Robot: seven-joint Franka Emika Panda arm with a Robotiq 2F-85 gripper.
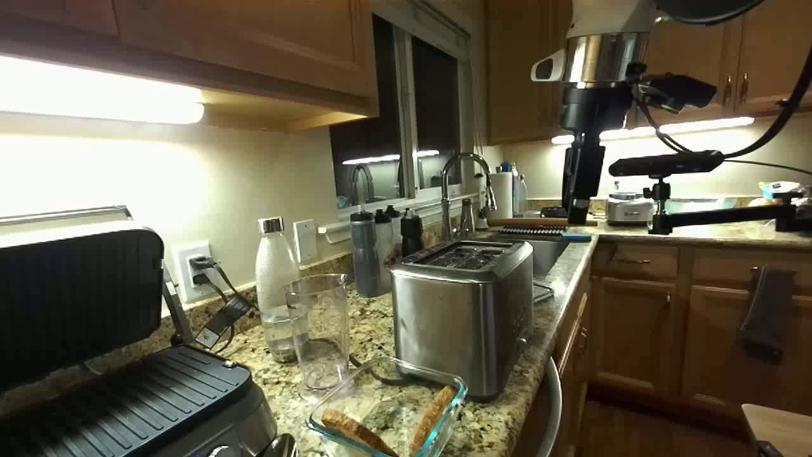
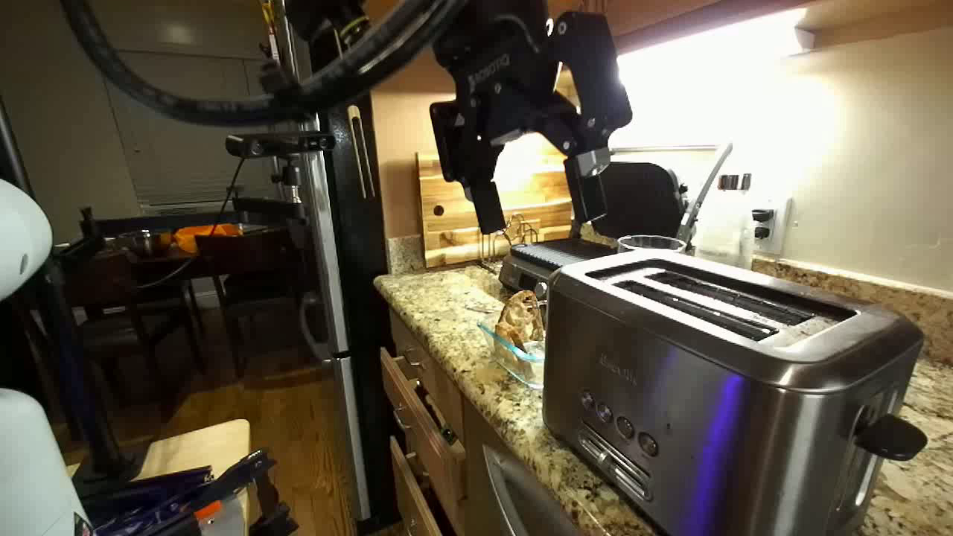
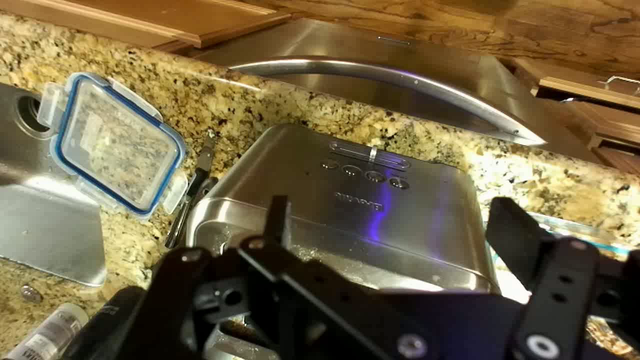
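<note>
My gripper (image 2: 537,207) hangs open above the counter, nothing between its fingers. The wrist view shows its two spread fingertips over the steel toaster (image 3: 360,198), clear of it. The toaster (image 2: 715,402) stands upright, and in exterior view 2 its long slots look empty. In exterior view 1 a glass container (image 1: 380,373) sits beside the toaster (image 1: 457,320), with a bread slice (image 1: 354,430) leaning at one side and a second slice (image 1: 432,419) at the other. The toaster partly hides the container (image 2: 527,368) in exterior view 2.
An open grill (image 1: 137,396), a clear pitcher (image 1: 320,335) and a glass bottle (image 1: 275,289) stand near the container. Several bottles line the wall behind the toaster. A blue-rimmed lid (image 3: 120,144) lies by the sink (image 3: 48,234), with utensils between it and the toaster.
</note>
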